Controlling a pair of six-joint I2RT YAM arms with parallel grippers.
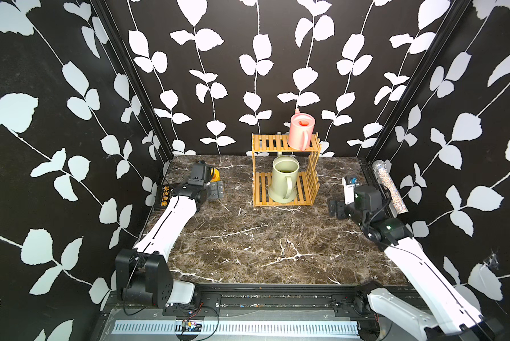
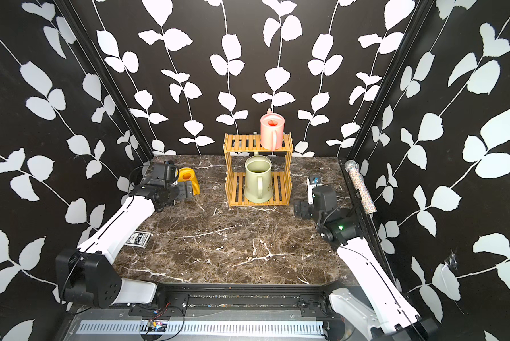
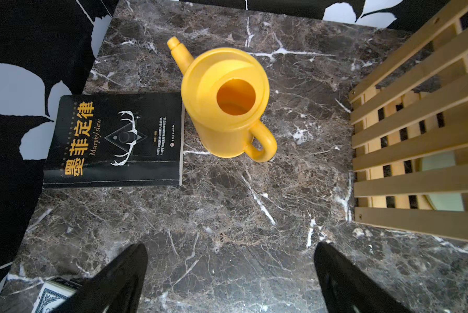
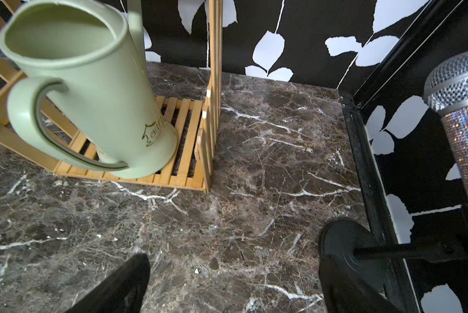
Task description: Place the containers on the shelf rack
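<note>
A yellow watering can (image 3: 218,109) stands upright on the marble table, its handle toward the lower right in the left wrist view. My left gripper is open above the table on the near side of this can, nothing between its fingers. On the two-tier wooden shelf (image 1: 256,190), a green watering can (image 1: 282,180) stands on the lower tier. A pink watering can (image 1: 301,131) stands on the upper tier's right part. My right gripper is open to the right of the shelf, in front of it, and empty.
A black book (image 3: 114,140) lies left of the yellow can. A card box (image 2: 138,239) lies near the left arm. At the right edge stands a glittery microphone (image 2: 360,186) on a stand with a round base (image 4: 348,245). The table's front middle is clear.
</note>
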